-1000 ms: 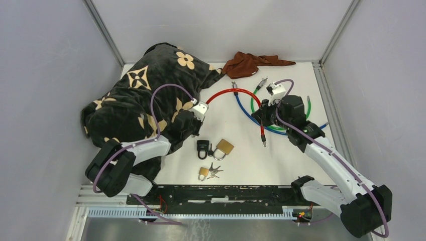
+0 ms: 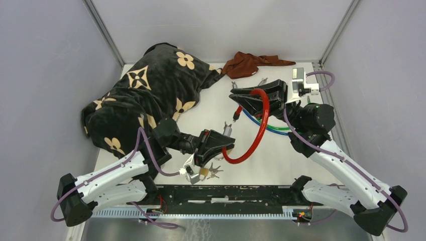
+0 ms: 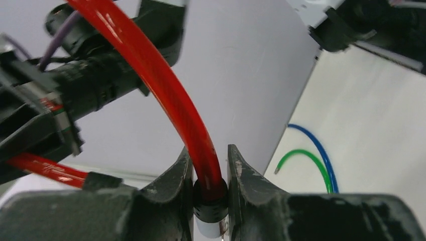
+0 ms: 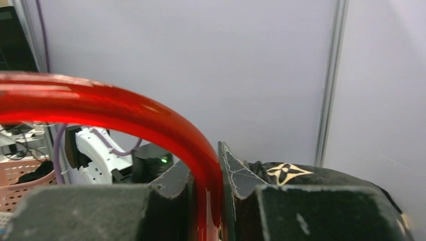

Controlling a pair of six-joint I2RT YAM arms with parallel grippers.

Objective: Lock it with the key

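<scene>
A red cable [image 2: 259,128] hangs in a loop between my two grippers. In the left wrist view, the fingers of my left gripper close against the black collar [image 3: 210,207] at one end of it; a silver tip [image 2: 227,129] sticks out past the fingers in the top view. Further along, my right gripper is shut on the red tube, whose other black end [image 2: 236,115] dangles below. Under the left gripper [image 2: 230,144] lie a small brass padlock [image 2: 203,172] and keys [image 2: 215,170]. The left arm mostly covers the larger padlocks.
Blue [image 2: 276,131] and green [image 2: 277,126] cables lie on the right of the white table. A dark flowered blanket [image 2: 150,85] fills the left, and a brown cloth [image 2: 246,65] lies at the back. Bare table shows at centre right [image 2: 281,160].
My left gripper has come forward toward the padlocks and right, carrying its cable end. My right gripper has gone up; the loop now sags forward between them.
</scene>
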